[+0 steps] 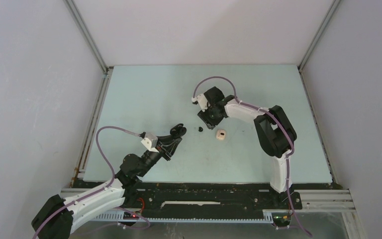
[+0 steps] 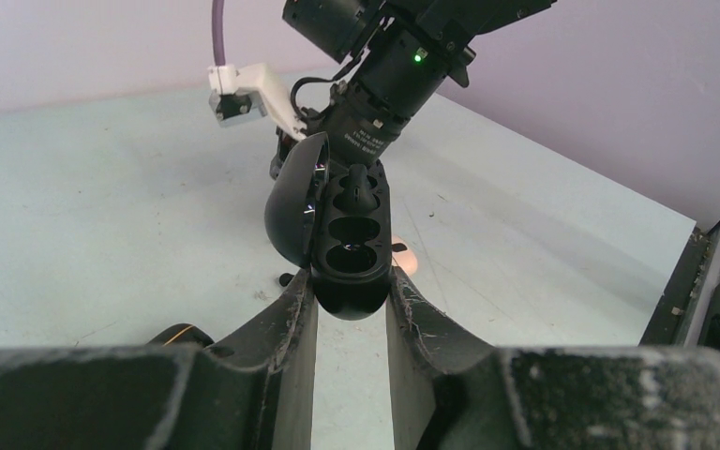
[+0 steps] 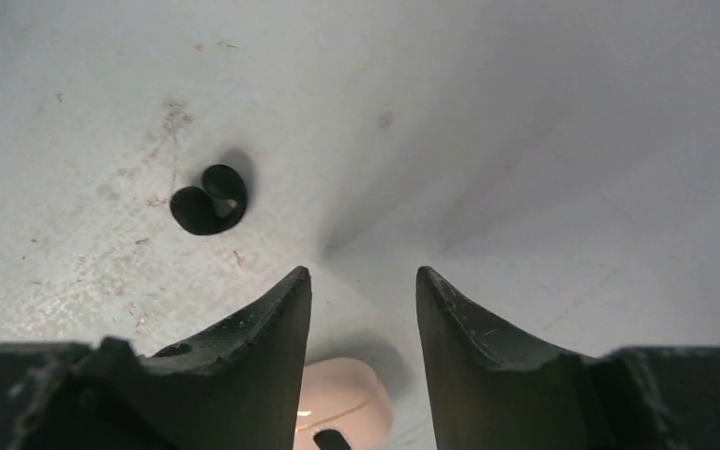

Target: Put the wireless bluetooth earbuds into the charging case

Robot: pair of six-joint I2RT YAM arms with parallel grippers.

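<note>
My left gripper is shut on the black charging case, held up with its lid open and its compartments facing the camera; an upper one appears to hold a dark piece. A small black earbud lies on the table, seen in the right wrist view and at mid-table in the top view. My right gripper stands open above the table beside that earbud, with nothing between its fingers.
A pale pink box with a dark slot lies just to the right of the earbud. The pale table is otherwise mostly clear, bordered by walls and metal rails.
</note>
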